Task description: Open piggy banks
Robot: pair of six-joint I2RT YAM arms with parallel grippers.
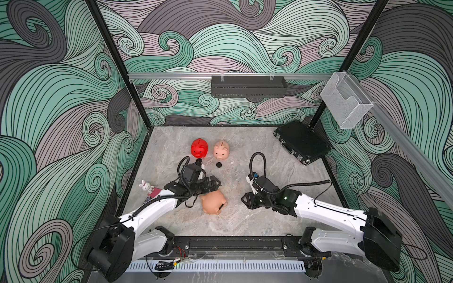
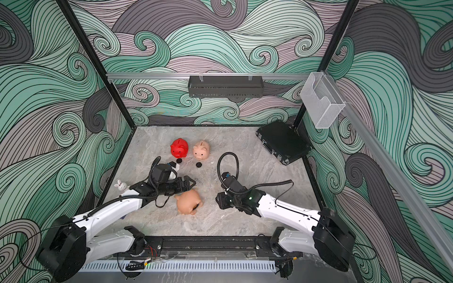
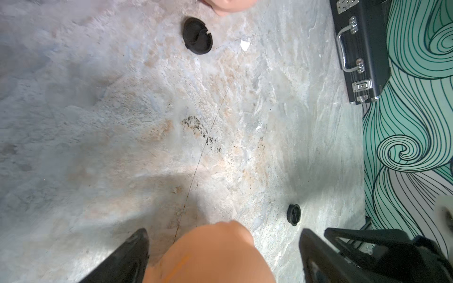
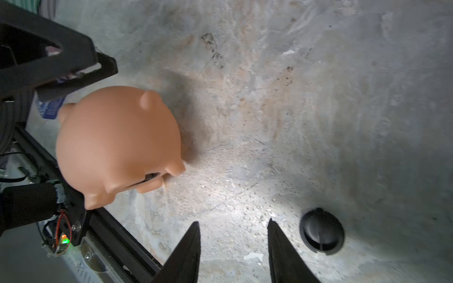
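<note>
A peach piggy bank (image 1: 212, 201) lies in front of my left gripper (image 1: 212, 185), its opening partly visible in the right wrist view. In the left wrist view its top (image 3: 210, 250) sits between the open left fingers, apparently not gripped. My right gripper hangs over the table right of that bank, fingers apart with nothing between them. A loose black plug (image 4: 321, 229) lies beside it. At the back stand a red piggy bank (image 1: 199, 147) and a pale pink one (image 1: 221, 149), with black plugs (image 3: 197, 35) in front.
A black case (image 1: 301, 140) lies at the back right. A small white rabbit figure (image 1: 146, 186) is at the left edge. The table's middle right is mostly clear.
</note>
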